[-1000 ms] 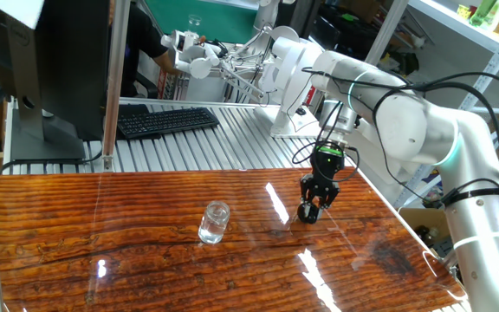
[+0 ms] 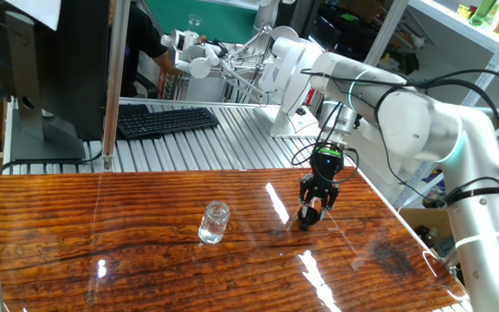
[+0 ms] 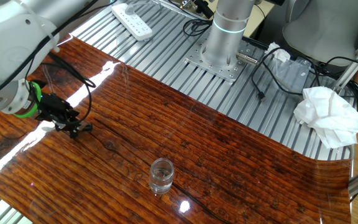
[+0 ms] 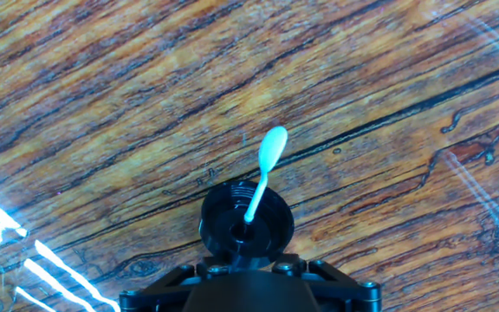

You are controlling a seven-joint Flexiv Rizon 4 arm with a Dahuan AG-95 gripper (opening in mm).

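A small black round cup-like holder (image 4: 225, 206) stands out at the lower middle of the wrist view, with a pale spoon-shaped stick (image 4: 272, 149) rising from its centre. My gripper (image 2: 317, 205) points down low over the right part of the table, right by the black holder (image 2: 307, 218). The holder looks tilted in exterior view 1. In exterior view 2 the dark gripper (image 3: 73, 129) blends with the holder. Its fingertips are hidden in the wrist view, so whether they grip the holder does not show. A clear glass jar (image 2: 214, 223) with some liquid stands upright, apart from the gripper.
The glossy brown wooden table (image 2: 93, 225) is mostly bare around the jar. Beyond its far edge are a keyboard (image 2: 166, 122) and a monitor (image 2: 59, 78). White crumpled tissue (image 3: 328, 117) and a power strip (image 3: 131, 22) lie on the metal slats. Cables hang loosely around my wrist.
The black holder under my gripper has tilted slightly and shifted a little in exterior view 1. My arm and the glass jar look almost still.
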